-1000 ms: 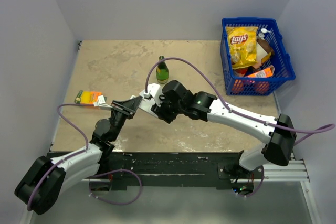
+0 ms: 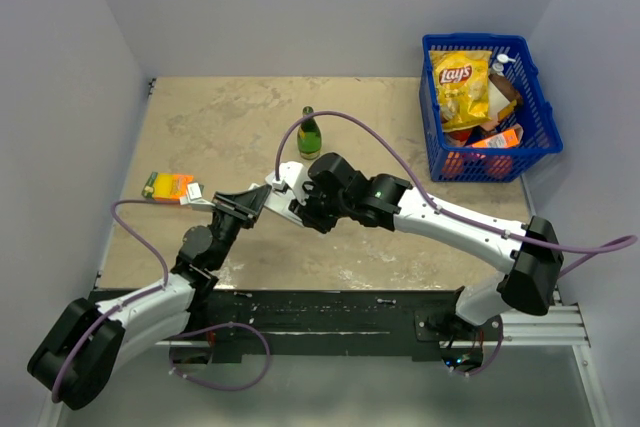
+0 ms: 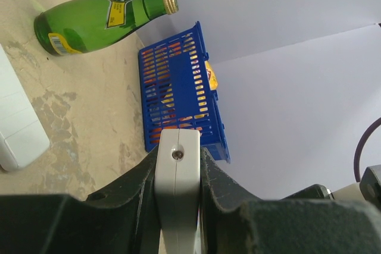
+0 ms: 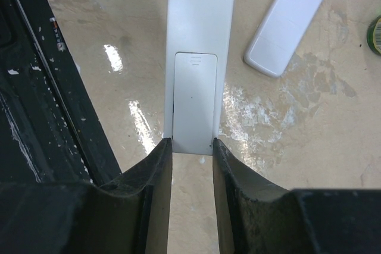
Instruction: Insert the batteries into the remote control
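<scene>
A white remote control (image 4: 193, 10) is held between both grippers over the table. In the left wrist view its narrow side (image 3: 177, 188) sits between the fingers of my left gripper (image 2: 256, 202), shut on it. My right gripper is shut at the near end, where a rectangular panel (image 4: 194, 99) is seen on the remote's face; whether batteries are inside cannot be seen. A second white rectangular piece lies on the table beneath, also at the left edge of the left wrist view.
A green bottle (image 2: 309, 137) stands behind the grippers. A blue basket (image 2: 540, 137) with snacks is at the back right. An orange and yellow pack (image 2: 165, 185) lies at the left. The table's dark front edge (image 2: 300, 317) is below the arms.
</scene>
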